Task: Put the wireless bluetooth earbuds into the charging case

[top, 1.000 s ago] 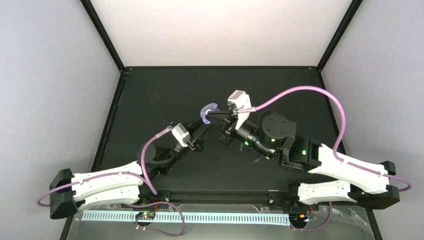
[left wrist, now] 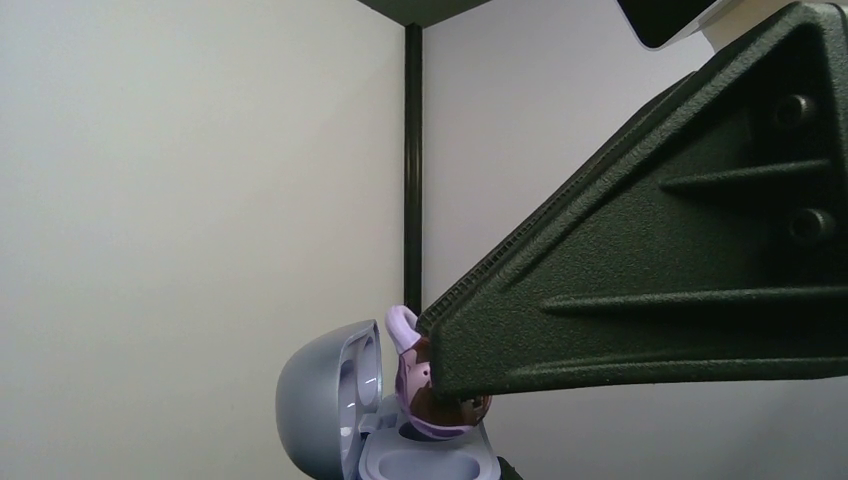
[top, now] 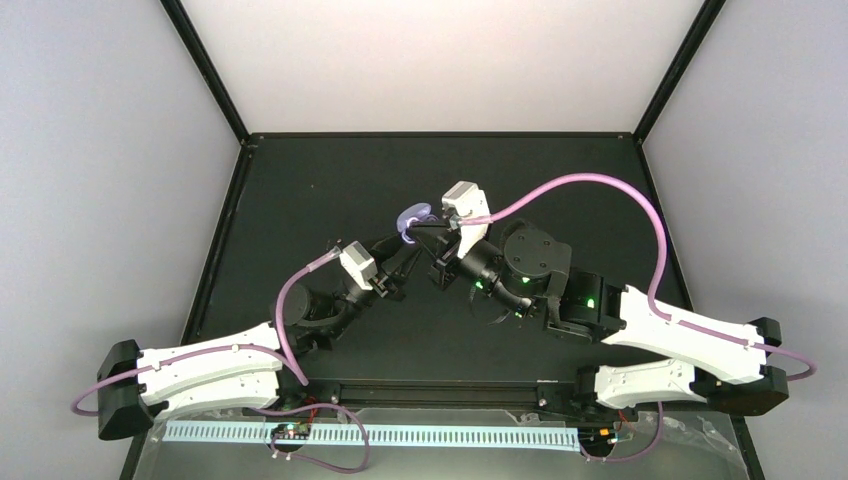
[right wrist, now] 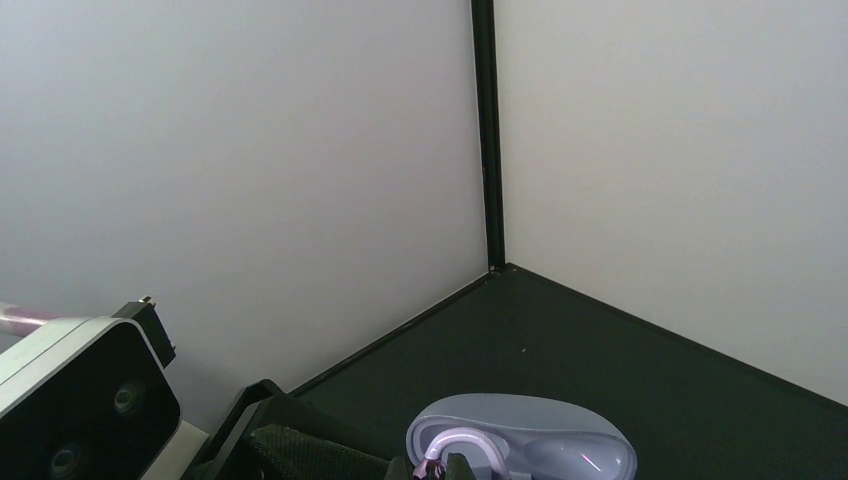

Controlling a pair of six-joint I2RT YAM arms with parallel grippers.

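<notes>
The pale lilac charging case stands with its lid raised, low in the left wrist view. My left gripper is shut on the case from below; its fingertips are mostly hidden. A glossy purple earbud with a curved lilac band is tilted over the case's base, its lower end at the far hollow. Whether it is seated cannot be seen. The fingertips of my right gripper are closed about the earbud, whose band arches up before the open lid. The nearer hollow looks empty.
Both arms come close together over the middle of the black table. The left arm's white camera housing is near the right gripper. The table's back and sides are clear.
The right arm has shifted slightly left in the top view, and the case and left gripper have moved a little left with it. Neither gripper has visibly opened.
</notes>
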